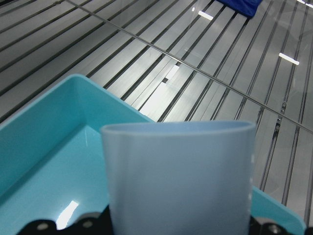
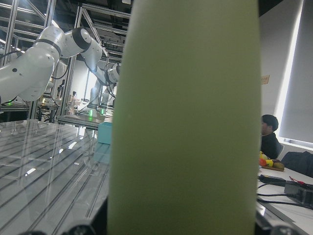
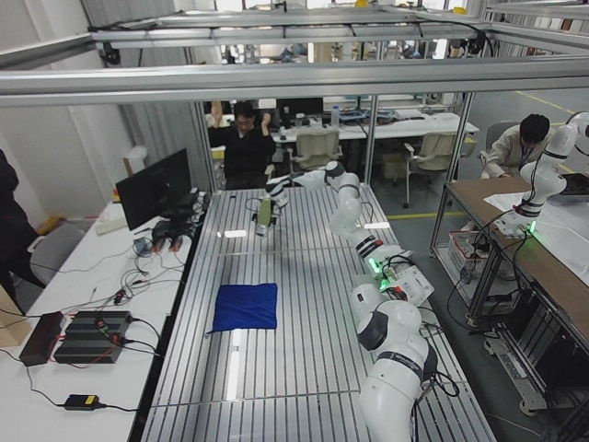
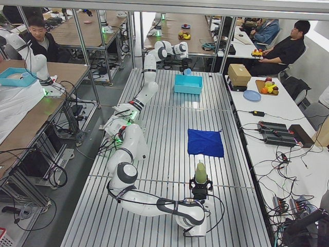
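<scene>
A light blue cup (image 1: 178,176) fills the lower middle of the left wrist view, with my left gripper (image 4: 184,67) shut on it, over or beside a cyan bin (image 1: 54,161), also in the camera right view (image 4: 188,88). My right gripper (image 4: 200,184) is shut on a pale green cylindrical object (image 2: 183,117), held upright at the other end of the slatted table (image 4: 167,118). A blue cloth (image 4: 205,144) lies flat in the middle of the table.
Side desks hold a cardboard box (image 4: 239,74), a blue plate (image 4: 252,95), a fruit tray (image 4: 270,88), cables and electronic boxes (image 3: 92,336). Arm bases occupy one long edge of the table. People sit beyond it. Much of the slatted surface is clear.
</scene>
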